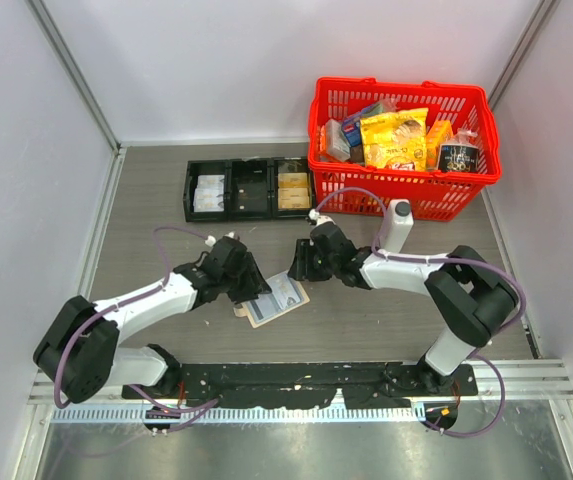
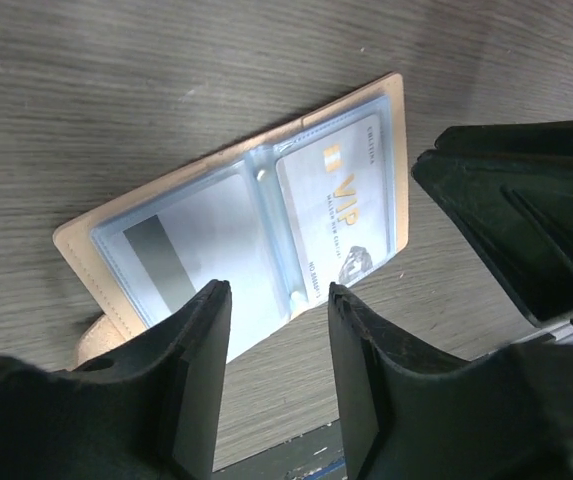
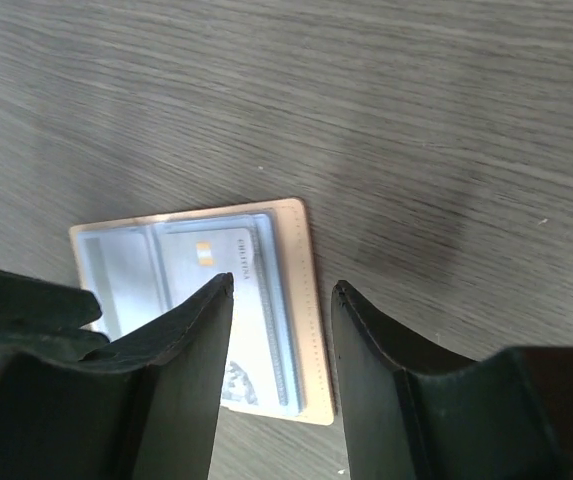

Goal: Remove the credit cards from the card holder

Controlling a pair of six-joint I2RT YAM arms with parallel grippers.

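Observation:
The tan-edged card holder (image 1: 290, 309) lies flat and askew on the table between my two grippers. Under its clear sleeves, in the left wrist view, sit a VIP credit card (image 2: 316, 215) and a white card with a grey stripe (image 2: 216, 245). My left gripper hovers over the striped card's end, its fingers apart and nothing between them. At the VIP end, my right gripper is open, its left finger (image 3: 201, 320) in front of the holder and its other finger past the tan edge. Whether either gripper touches the holder is unclear.
Behind, a black tray (image 1: 250, 213) has white cards on its left and yellowish ones on its right. A red basket (image 1: 436, 200) of packaged goods stands back right, with a white bottle (image 1: 396, 232) before it. Bare table surrounds the holder.

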